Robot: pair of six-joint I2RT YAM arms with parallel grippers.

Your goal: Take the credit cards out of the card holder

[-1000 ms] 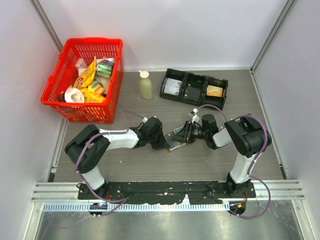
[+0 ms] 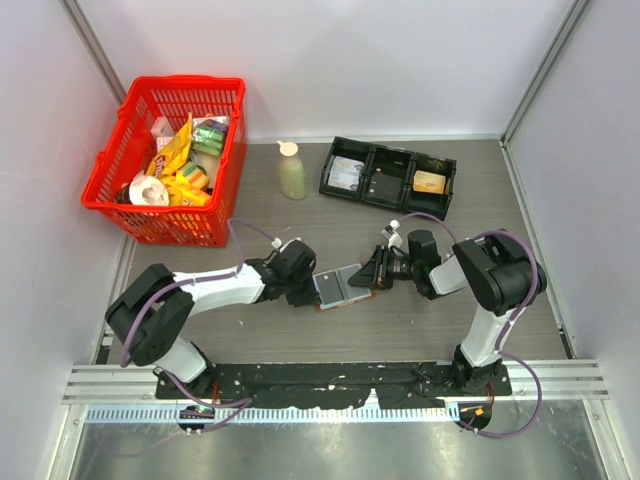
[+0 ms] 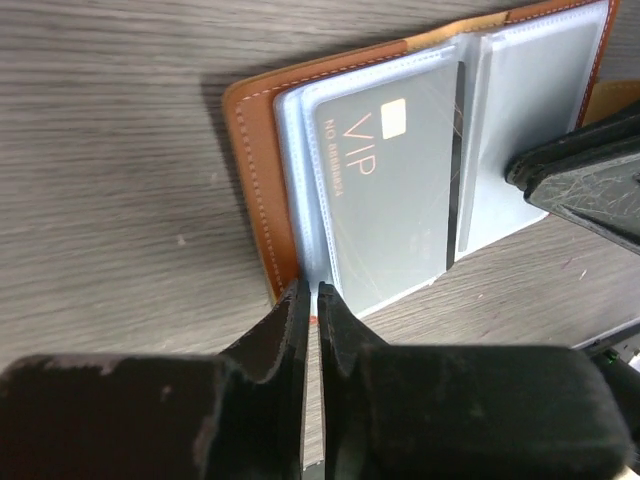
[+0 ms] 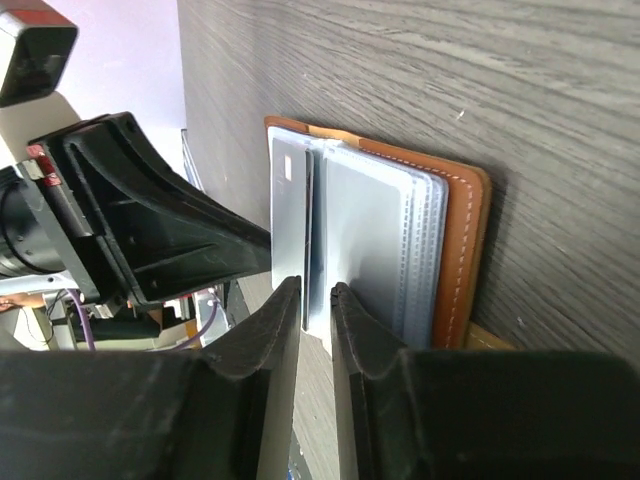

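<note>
An open brown leather card holder [image 2: 343,285] lies on the table between my grippers, its clear sleeves facing up. A grey VIP card [image 3: 385,200] shows in the left sleeve stack; the right sleeves [image 4: 378,240] look pale. My left gripper has its fingertips close together at the holder's outer left edge, by the sleeves. My right gripper has its tips slightly apart over the sleeves near the middle. Whether either holds a sleeve or card is unclear.
A red basket [image 2: 225,100] full of snacks stands back left, a bottle [image 2: 292,175] at the back middle, and a black compartment tray [image 2: 390,155] back right. The front of the table [image 2: 300,340] is clear.
My left gripper has moved left, and more of the card holder now shows in the top view, lying flatter and further left. The right gripper has shifted slightly.
</note>
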